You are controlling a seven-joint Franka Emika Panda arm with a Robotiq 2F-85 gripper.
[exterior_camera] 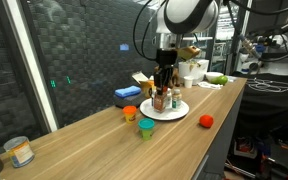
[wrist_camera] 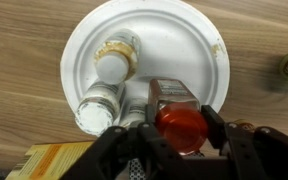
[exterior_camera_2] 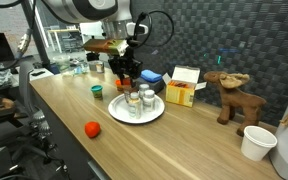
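A bottle with an orange-red cap (wrist_camera: 182, 128) is held in my gripper beside the jars, over the white plate (wrist_camera: 174, 32). My gripper is above it and shut on the cap, one finger at each side. In exterior view 1, the bottle's brown body (exterior_camera: 162, 102) shows just under the gripper (exterior_camera: 165, 84). The gripper (exterior_camera_2: 125, 79) also reaches down over the plate in exterior view 2, where white-capped jars (exterior_camera_2: 148, 98) partly hide the bottle. Whether the bottle touches the plate cannot be told.
Close by are a green cup (exterior_camera: 147, 127), an orange cup (exterior_camera: 130, 113) and a red tomato (exterior_camera: 206, 121). Behind the plate stands an open yellow box (exterior_camera_2: 184, 85), with a toy deer (exterior_camera_2: 238, 100) and a white cup (exterior_camera_2: 256, 142) farther along. The table's near middle (exterior_camera: 99, 147) is bare.
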